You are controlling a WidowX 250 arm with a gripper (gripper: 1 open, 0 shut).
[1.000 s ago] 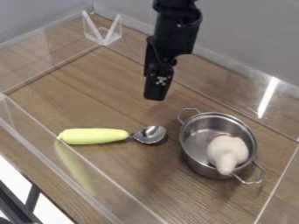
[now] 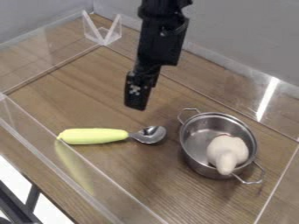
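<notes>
My black gripper (image 2: 140, 92) hangs over the middle of the wooden surface, open, above and to the left of a steel pot (image 2: 205, 127) with two wire handles. Inside the pot lies a pale, rounded object with a narrower end (image 2: 230, 150). A spoon with a pale yellow-green handle (image 2: 93, 136) and a steel bowl end (image 2: 151, 135) lies on the surface in front of the gripper, left of the pot.
A clear V-shaped piece (image 2: 103, 33) is at the back left. Clear walls border the wooden surface (image 2: 65, 92) at back and sides. The left and middle of the surface are mostly free.
My gripper has shifted left and slightly down in the view. The pot and spoon look unchanged.
</notes>
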